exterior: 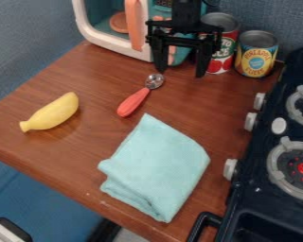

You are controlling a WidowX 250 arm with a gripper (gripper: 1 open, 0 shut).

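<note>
My black gripper [182, 59] hangs at the top of the camera view, in front of the toy oven [107, 21] and the red can [220, 58], open with nothing seen between its fingers. Below it a red-handled scoop [133, 100] lies on the wooden counter [65, 151]. A yellow banana [49, 112] lies at the left, and a folded pale teal cloth [154, 166] at the front middle.
A yellow-labelled can [257, 57] stands at the back right. A black stove [275, 203] with knobs fills the right side. The counter is clear between the banana and the scoop; its front left edge drops away to a blue floor.
</note>
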